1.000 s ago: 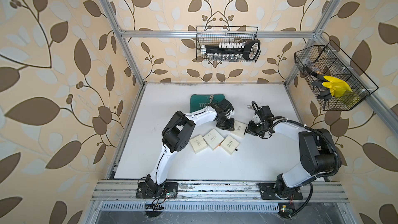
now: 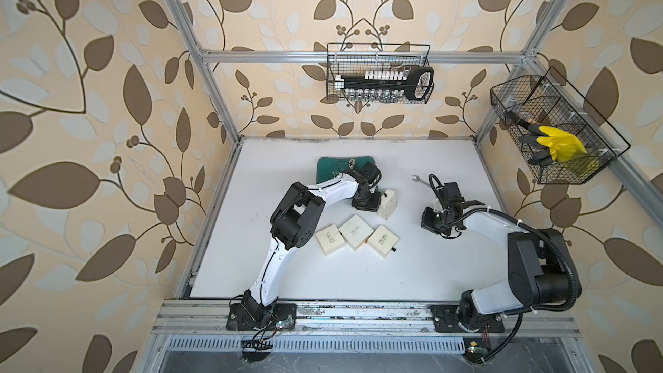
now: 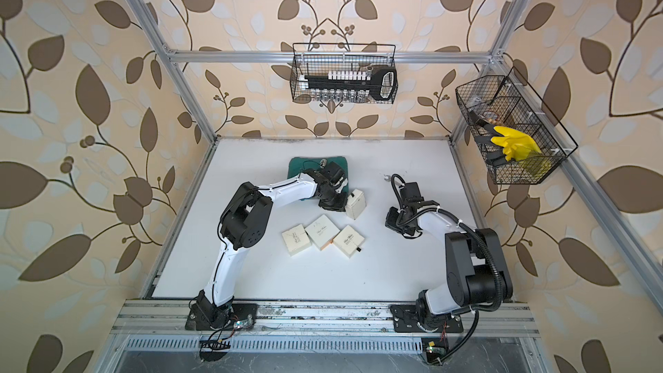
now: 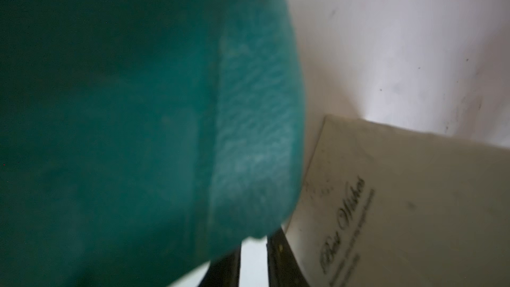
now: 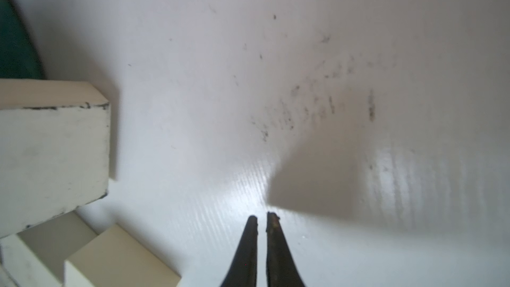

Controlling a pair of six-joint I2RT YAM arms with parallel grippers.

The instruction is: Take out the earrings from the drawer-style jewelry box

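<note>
A cream drawer box [image 2: 387, 204] stands tilted on its side beside the teal case, with my left gripper [image 2: 375, 204] at its left side. In the left wrist view a "Best Wishes" box face [image 4: 403, 196] shows beside teal material, with the gripper's tips mostly hidden; whether it grips the box is unclear. My right gripper is over bare table right of the boxes, fingers slightly apart with nothing between them. Several cream boxes [image 2: 355, 230] lie in front. I see no earrings.
A wrench [image 2: 420, 179] lies behind the right gripper. Wire baskets [image 2: 380, 83] hang on the back and right walls. The table is clear at the left and at the front right.
The box between my grippers has turned from flat to on its side and moved left. My left gripper has shifted slightly left; my right gripper has moved away rightward and forward.
</note>
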